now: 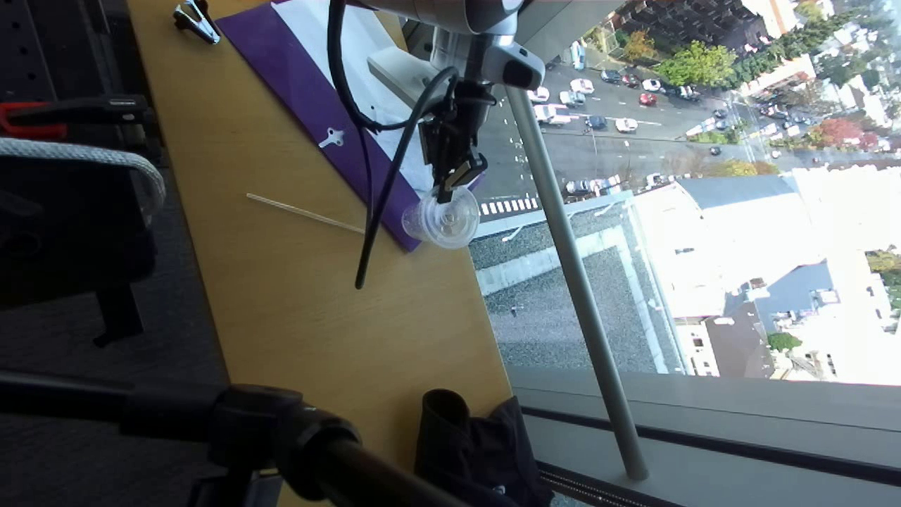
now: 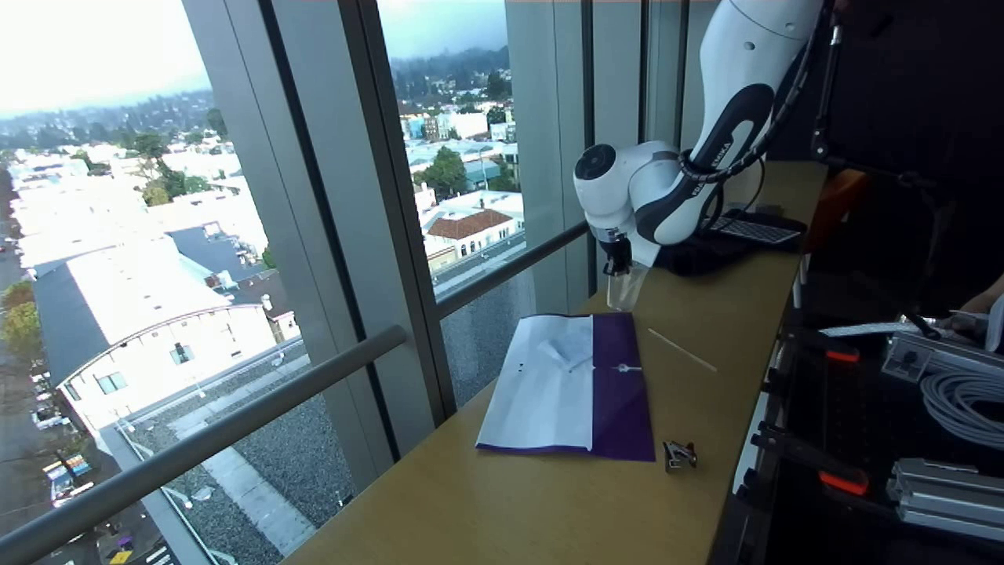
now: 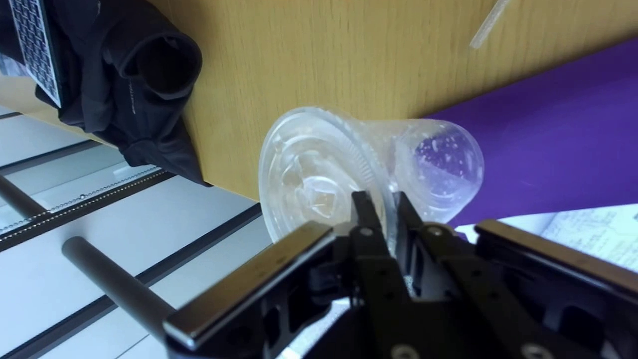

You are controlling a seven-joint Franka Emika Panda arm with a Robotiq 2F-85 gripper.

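A clear plastic cup with a lid (image 1: 453,221) hangs from my gripper (image 1: 451,193), near the window-side edge of the table. In the wrist view the gripper is shut on the rim side of the cup (image 3: 439,158), one dark finger on either side of the wall. The lid faces left there, and the cup's base points right over the purple sheet. From exterior view 2, the cup (image 2: 625,288) appears below the gripper, beyond the far end of the paper; whether it touches the table cannot be told.
A purple and white folder (image 2: 623,395) lies on the wooden table (image 1: 321,296) with a small white key-shaped piece (image 2: 625,368). A clear straw (image 1: 304,213) lies beside it. A clip (image 2: 678,456), dark clothing (image 1: 473,448) and a laptop (image 2: 758,229) are also there. A window rail (image 1: 574,279) runs alongside.
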